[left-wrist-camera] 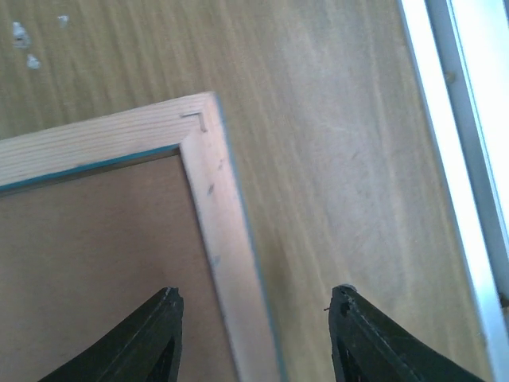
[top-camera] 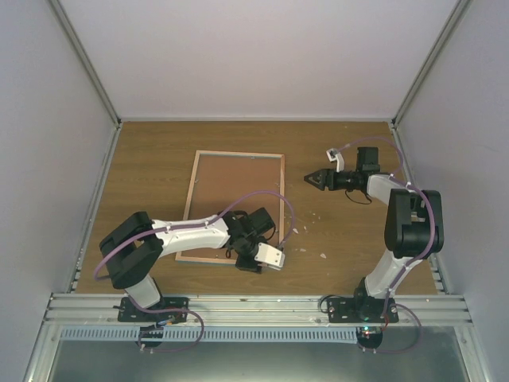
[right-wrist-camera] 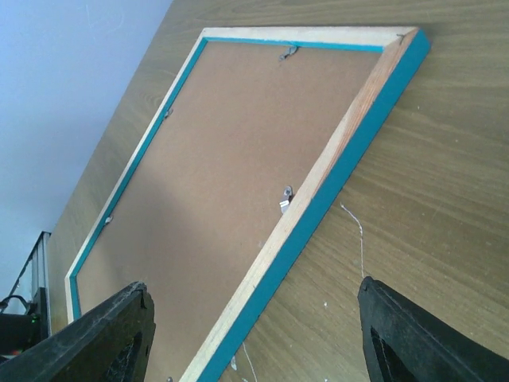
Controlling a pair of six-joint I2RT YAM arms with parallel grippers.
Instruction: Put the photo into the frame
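The picture frame (top-camera: 227, 153) lies flat on the table, pale wood with blue-green edges and a brown panel (right-wrist-camera: 231, 143) inside its rim. A separate photo cannot be made out. My left gripper (top-camera: 248, 266) hangs over the frame's near rail, close to the right corner. In the left wrist view my left gripper is open, its fingers on either side of that rail's line, with nothing gripped. To the right of the frame, above bare wood, my right gripper (top-camera: 312, 180) is apart from it. The right wrist view shows the right gripper open and empty.
Small metal tabs (right-wrist-camera: 287, 198) sit along the frame's inner edge. Small pale scraps (top-camera: 323, 255) lie on the table to the right of the frame. A metal rail (left-wrist-camera: 445, 159) runs along the table's near edge. Bare wood surrounds the frame.
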